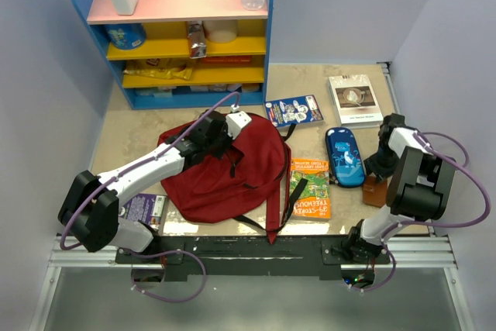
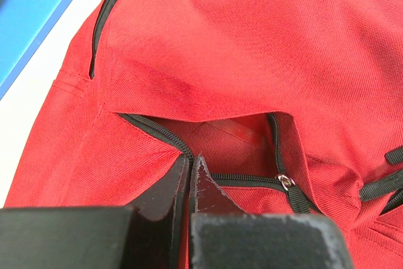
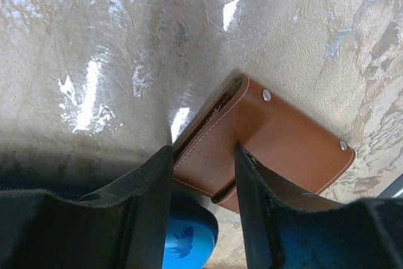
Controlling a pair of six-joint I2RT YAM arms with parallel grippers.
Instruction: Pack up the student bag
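A red bag point(image 1: 201, 199) lies flat on the table at centre left, its zipped pocket point(image 2: 233, 143) gaping in the left wrist view. My left gripper is shut at the pocket's zipper edge; whether fabric is pinched between its tips cannot be made out. On the right of the table lies a brown leather wallet point(image 3: 289, 137), partly covered by my arm from above. My right gripper stands part open over the wallet's folded end, one finger point(image 3: 154, 181) to each side of that corner. A blue pencil case point(image 1: 345, 157) rests just beside the wallet.
An orange and green book point(image 1: 311, 189) lies between bag and pencil case. Behind are a blue booklet point(image 1: 294, 110) and a white boxed book point(image 1: 355, 100). A purple book point(image 1: 144, 209) sits under the left arm. The shelf point(image 1: 190, 98) stands at the back.
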